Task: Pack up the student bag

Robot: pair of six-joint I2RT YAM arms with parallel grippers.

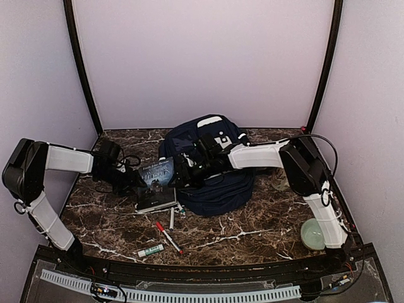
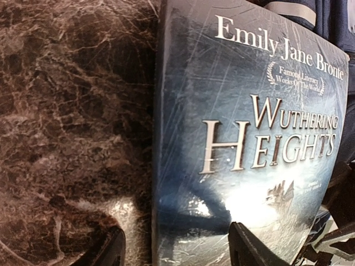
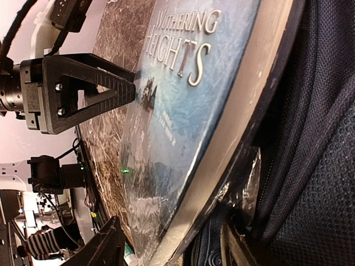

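Note:
The blue book titled Wuthering Heights (image 1: 158, 180) lies cover up on the marbled table, along the left side of the navy bag (image 1: 218, 197). My left gripper is open; its fingers show on either side of the book's left edge, one over bare table and one over the cover. In the right wrist view my right gripper stands open too, its fingers spread across the book's page edge (image 3: 222, 144) close to the bag. Whether either gripper touches the book cannot be told.
In front of the book lie a white marker (image 1: 172, 218), a red-capped marker (image 1: 169, 238) and a glue stick (image 1: 151, 250). A pale green bowl (image 1: 313, 234) sits at the front right. Bare table extends between the bag and that bowl.

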